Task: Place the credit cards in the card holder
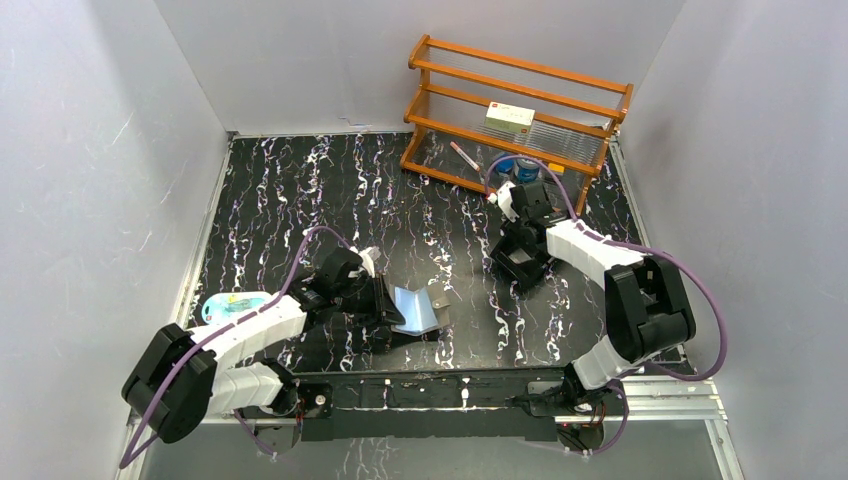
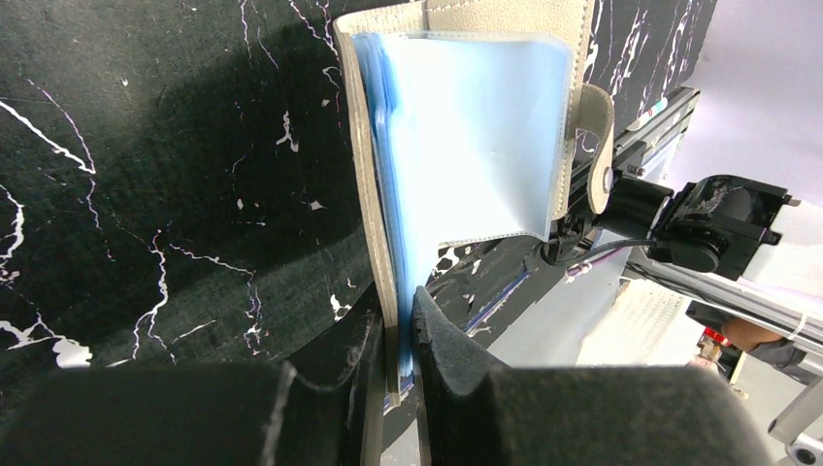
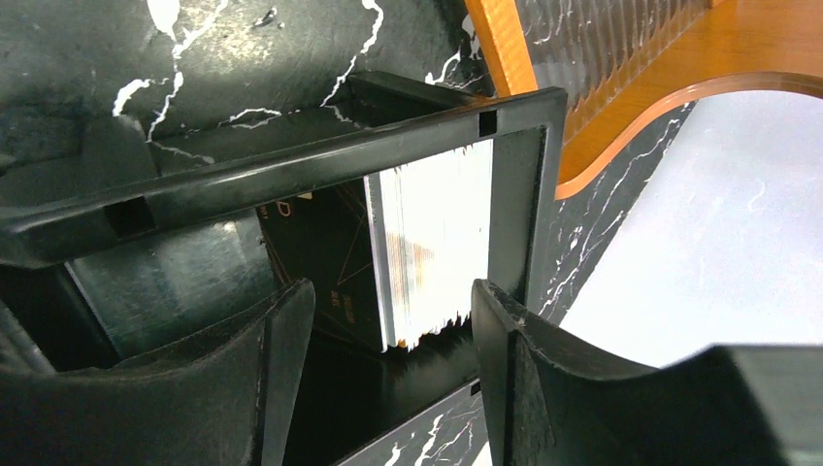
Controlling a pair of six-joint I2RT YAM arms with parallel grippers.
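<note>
The beige card holder (image 2: 357, 146) is opened out in the left wrist view, showing its pale blue clear sleeves (image 2: 485, 126). My left gripper is shut on one edge of it, holding it up over the table. In the right wrist view a black box (image 3: 291, 160) holds a row of white-edged cards (image 3: 437, 243) standing on edge at its right end, with a dark card face (image 3: 325, 257) on their left side. My right gripper is open above the box, its fingertips on either side of the row and nothing gripped.
A wooden rack (image 1: 515, 120) stands at the back right, with a green-and-white box (image 1: 510, 117) and jars on it, close behind the black box. A light blue case (image 1: 237, 306) lies at the left. The back left of the table is clear.
</note>
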